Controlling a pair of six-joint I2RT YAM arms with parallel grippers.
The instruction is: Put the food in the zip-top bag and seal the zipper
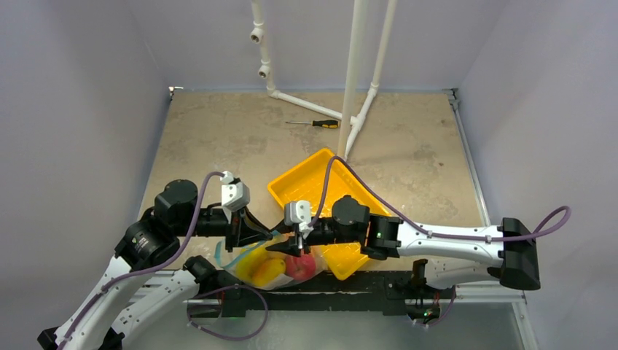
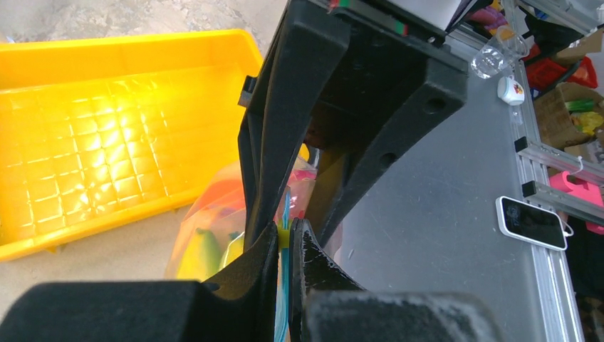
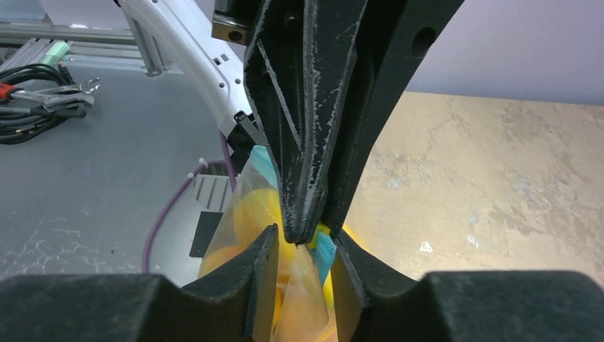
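The clear zip top bag (image 1: 300, 273) has a blue zip strip (image 1: 224, 254) and holds yellow food (image 1: 269, 273) and a red apple (image 1: 297, 267). My left gripper is shut on the zip edge, where a small yellow piece (image 2: 283, 236) shows between its fingertips; it looks like the zipper's slider. From the other side, my right gripper is part open. Its two fingers stand on either side of the bag's top edge and the left fingertips (image 3: 299, 231). Whether the right fingers touch the bag, I cannot tell.
A yellow tray (image 1: 300, 176), empty where it shows, lies just behind and right of the bag. Farther back are a screwdriver (image 1: 326, 123) and a white pipe stand (image 1: 313, 106). Open board lies to the left and right at the back.
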